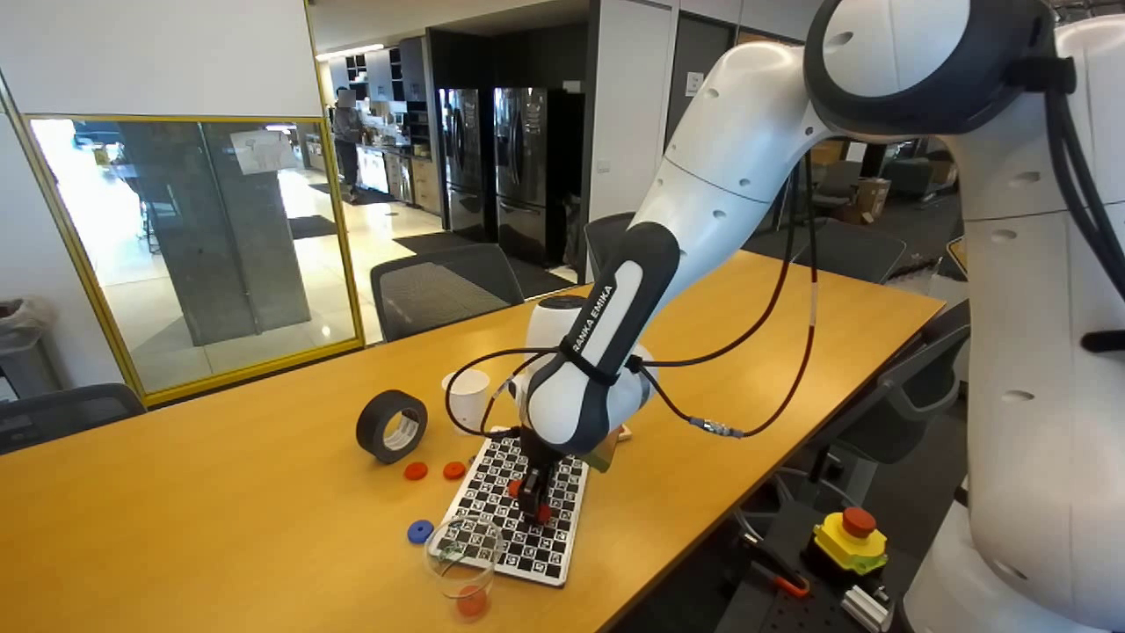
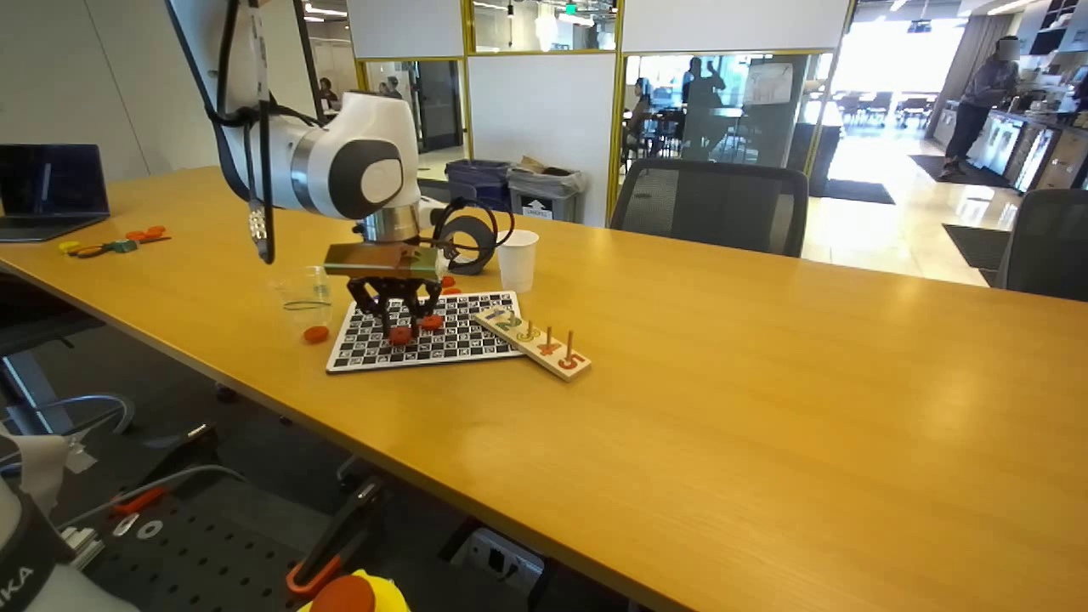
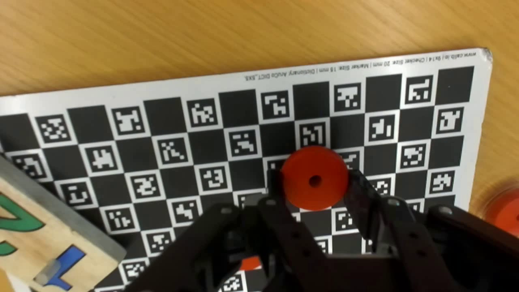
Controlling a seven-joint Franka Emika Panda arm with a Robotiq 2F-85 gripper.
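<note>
A red disc [image 3: 315, 178] with a small centre hole sits between the fingertips of my gripper, which is shut on it. The checkered marker board [image 3: 272, 73] lies beneath, and in exterior view 2 the gripper [image 2: 400, 332] is low over its near half. How much gap there is under the held disc is hard to tell. A second red disc [image 2: 433, 322] rests on the board close by; the wrist view shows only a sliver of it behind the fingers. The wooden number board with pegs [image 2: 551, 350] lies across the board's edge.
Beside the board stands a clear cup [image 1: 464, 543] with a red disc [image 1: 471, 602] seen at its base. A blue disc [image 1: 419, 532], two red discs, black tape [image 1: 391, 426] and a white cup [image 2: 517, 260] are near. Table room is free beyond the number board.
</note>
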